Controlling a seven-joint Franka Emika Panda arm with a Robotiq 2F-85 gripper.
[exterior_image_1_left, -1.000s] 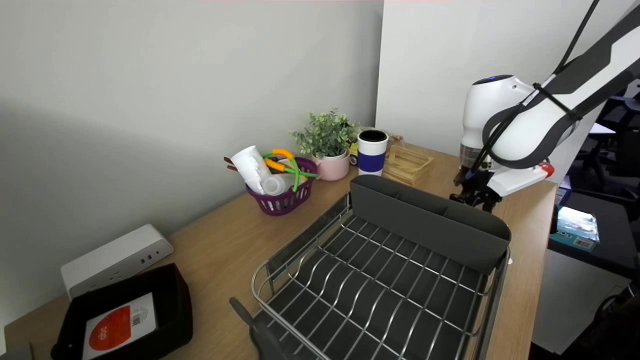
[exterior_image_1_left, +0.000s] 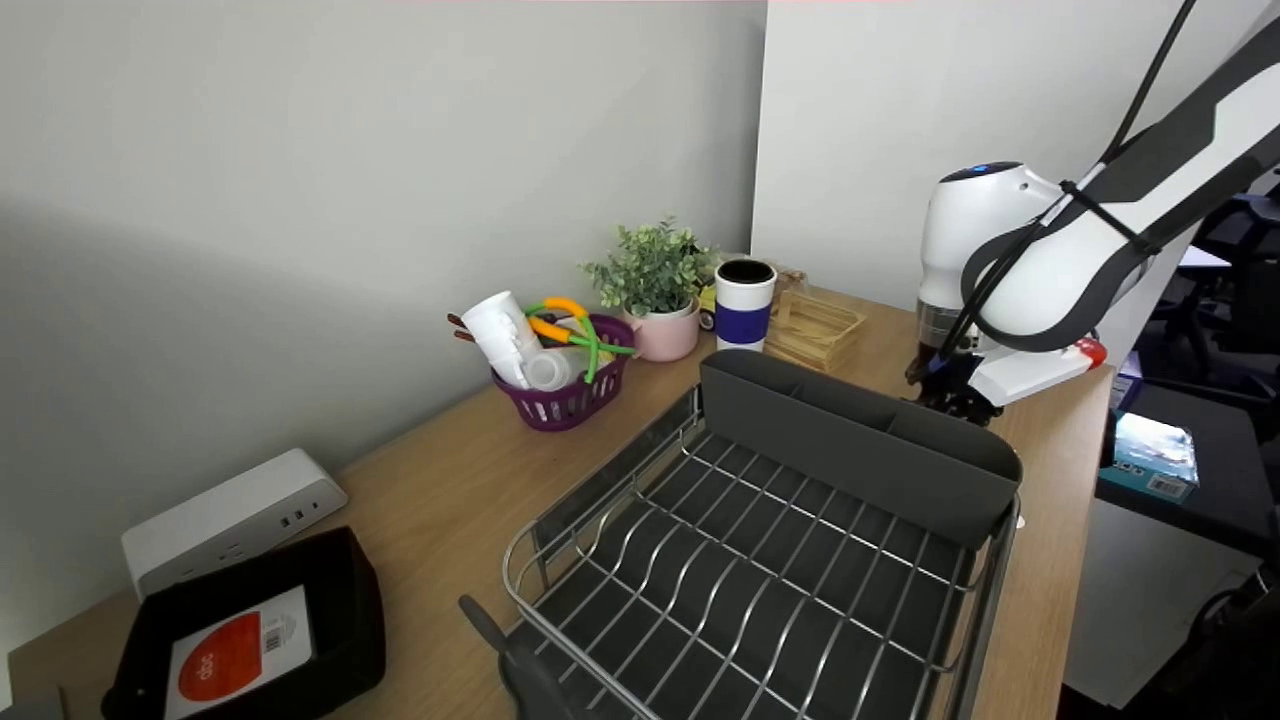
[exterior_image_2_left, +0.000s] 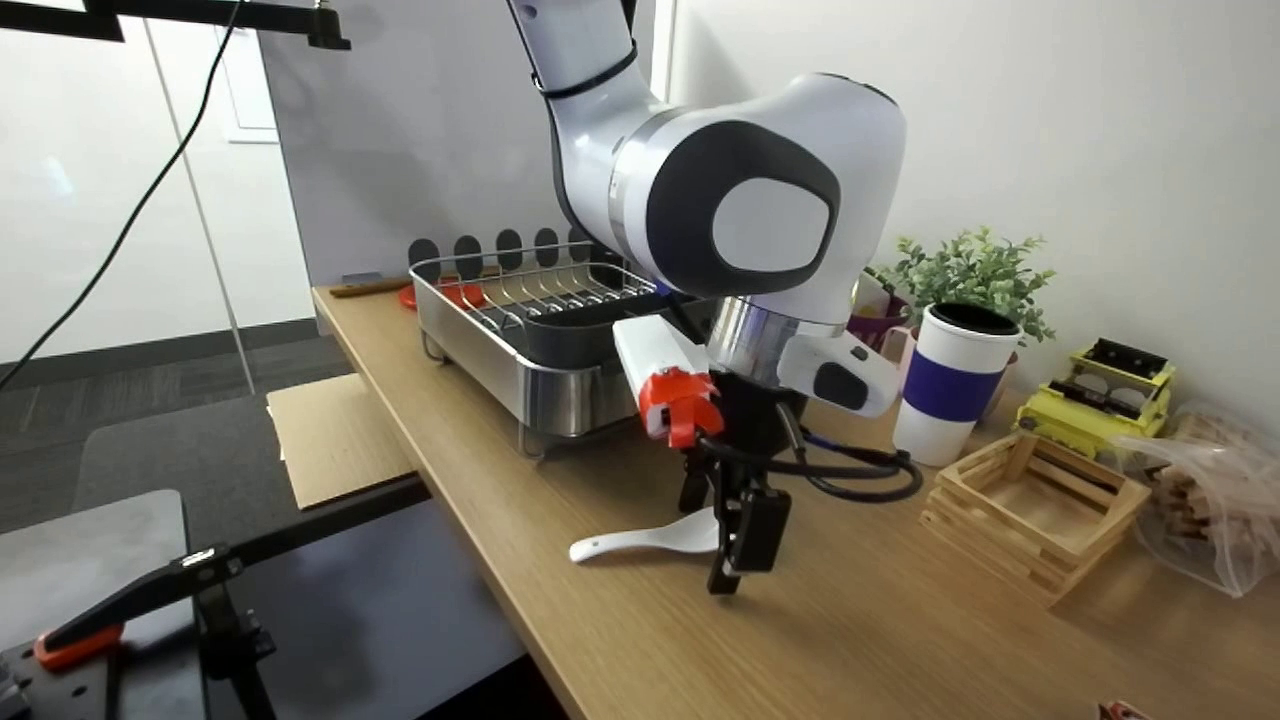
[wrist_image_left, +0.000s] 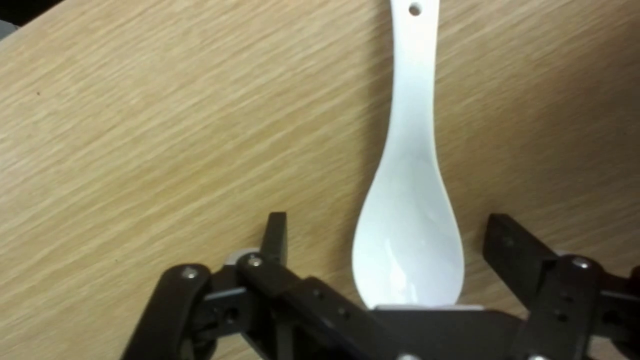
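A white spoon (wrist_image_left: 411, 222) lies flat on the wooden table, its bowl between the spread fingers of my gripper in the wrist view. Bare table shows on both sides of the bowl, so neither finger touches it there. In exterior view 2 the gripper (exterior_image_2_left: 723, 528) points down at the table, with the spoon's handle (exterior_image_2_left: 630, 542) reaching out to the left toward the table edge. Most of the gripper is hidden behind the dish rack in exterior view 1.
A dish rack (exterior_image_1_left: 768, 576) with a grey utensil holder (exterior_image_1_left: 858, 444) stands beside the arm. Nearby are a wooden crate (exterior_image_2_left: 1041, 516), a white cup with a purple band (exterior_image_2_left: 956, 384) and a potted plant (exterior_image_1_left: 654, 270). Clear table (exterior_image_2_left: 840, 636) lies in front of the gripper.
The arm has come down a little and shifted slightly in exterior view 1. The rack, cup and other objects there stay where they were.
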